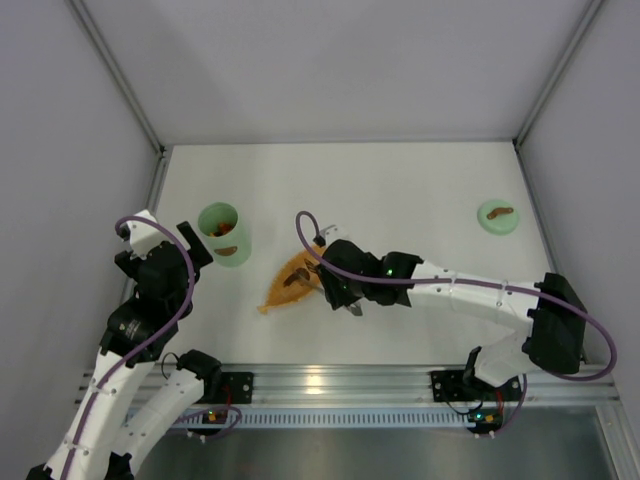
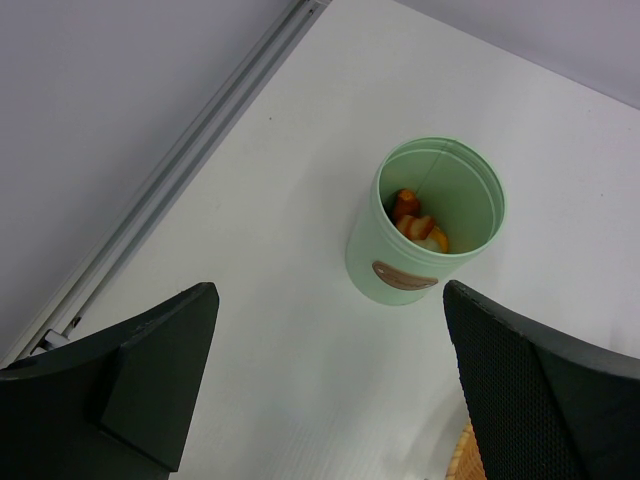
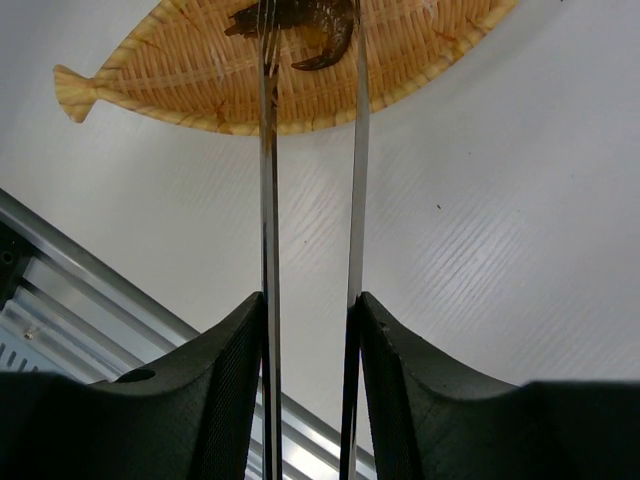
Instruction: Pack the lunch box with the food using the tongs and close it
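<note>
In the right wrist view, my right gripper is closed around metal tongs [image 3: 358, 220], a finger pressing each arm from outside. The tong arms stand apart. Their tips reach over a dark brown food piece [image 3: 325, 32] on a leaf-shaped woven basket [image 3: 190, 85]; whether they touch it cannot be told. A green lunch box [image 2: 395, 245], round and without a lid, stands upright at the left of the table with several orange-brown and pale pieces of food inside. My left gripper is wide open and empty, on the near side of the box.
Far right on the table lies a round green lid [image 1: 487, 221] with a brown patch. Much of the white table [image 1: 400, 190] at the back and middle is bare. A metal rail [image 1: 340, 378] runs along the front edge, with walls on the other sides.
</note>
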